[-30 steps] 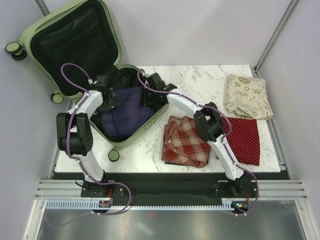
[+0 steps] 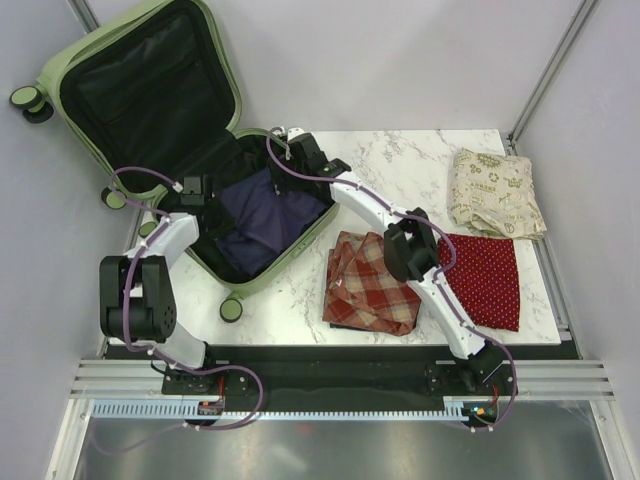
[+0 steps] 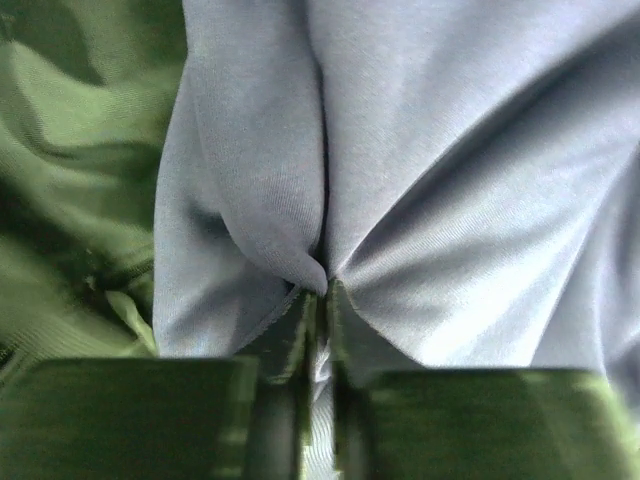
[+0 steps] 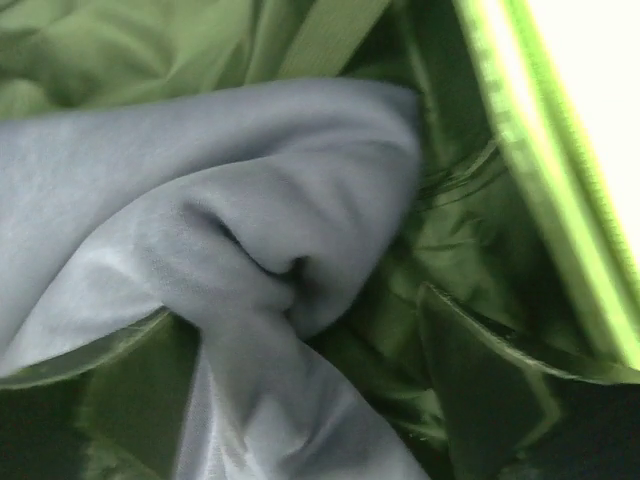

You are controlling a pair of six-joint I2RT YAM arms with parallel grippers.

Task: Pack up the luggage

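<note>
An open green suitcase [image 2: 298, 254] stands at the left of the table, its dark lid [image 2: 145, 85] tipped back. Inside lies a navy garment [image 2: 262, 222], spread across the base; it looks grey-blue in the wrist views. At the garment's left part, my left gripper is shut on a pinched fold, creases fanning out from its tips. Over the far right corner, my right gripper is part open. A bunched end of the cloth [image 4: 270, 220] runs between its fingers, with green lining showing beside it.
Folded red plaid cloth [image 2: 372, 285] lies right of the suitcase. Farther right are a red dotted cloth [image 2: 480, 282] and a cream patterned cloth [image 2: 495, 193]. Bare marble tabletop [image 2: 400, 160] shows at the back middle.
The left gripper has shifted slightly toward the front, and the garment's left edge looks drawn with it. My right gripper has moved a little toward the back left. The cloths outside stay put.
</note>
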